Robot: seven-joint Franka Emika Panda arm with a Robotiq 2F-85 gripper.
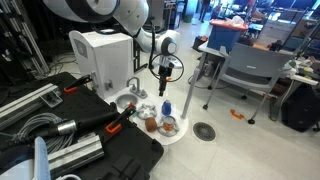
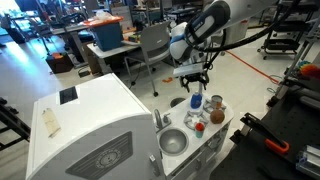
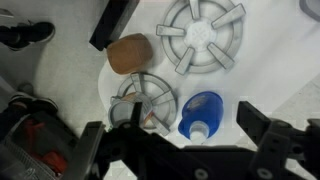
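Note:
My gripper is spread wide in the wrist view, with one dark finger at each side and nothing held. Between and beyond the fingers stands a blue bottle-like object with a pale top [image 3: 203,115], on the white toy stove surface. In exterior view 1 the blue object [image 1: 166,107] stands clear of the gripper [image 1: 163,84], which hangs above it. A brown block-like item [image 3: 130,53] sits near a grey burner ring [image 3: 200,35]. A metal vessel [image 2: 215,102] stands beside the blue object in exterior view 2.
A round sink [image 2: 173,141] with a faucet lies on the same counter, a red item [image 2: 199,126] near it. The white cabinet [image 2: 95,140] rises alongside. A black table [image 1: 120,155] stands in front; a grey chair [image 1: 252,70] is behind on open floor.

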